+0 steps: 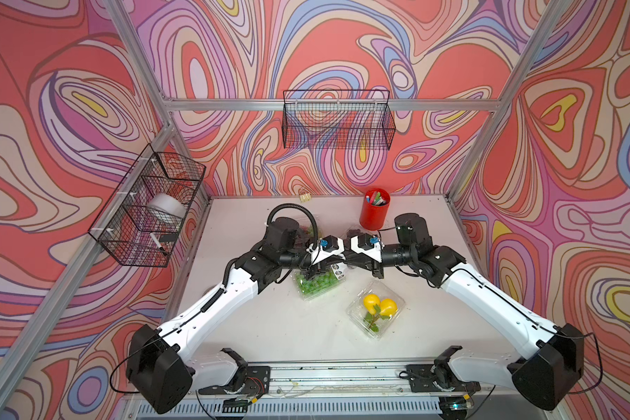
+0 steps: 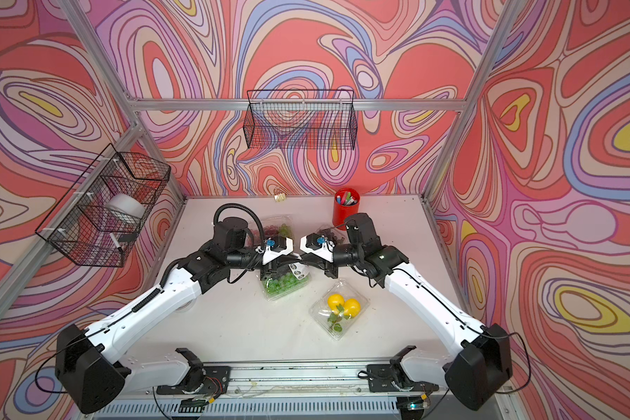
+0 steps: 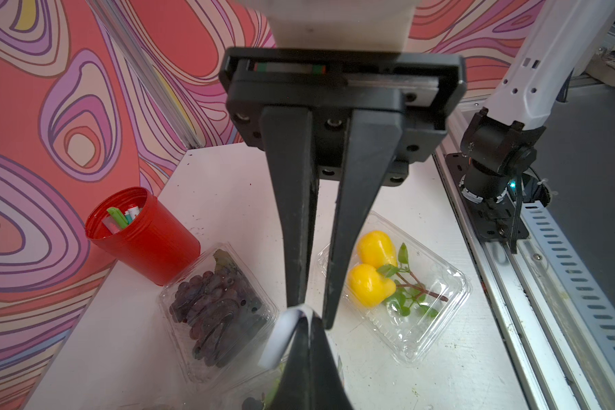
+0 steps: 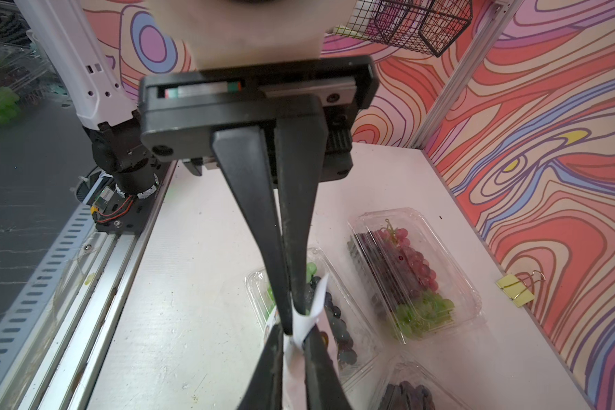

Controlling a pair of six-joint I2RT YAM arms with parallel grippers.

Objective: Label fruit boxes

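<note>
A white paper piece curls at the tips of my left gripper, which is shut on it. Its hanging part carries dark round prints, seen as the printed sheet in the top left view. My right gripper faces the left one tip to tip, its fingers a little apart, with the paper reaching into the gap. A clear box of green grapes lies under the grippers. To its right is a clear box with yellow lemons and leafy sprigs. A dark grape box sits farther back.
The box of mixed red and green grapes lies at the back left. A red cup of pens stands at the back, near a yellow clip. The front edge of the table is clear.
</note>
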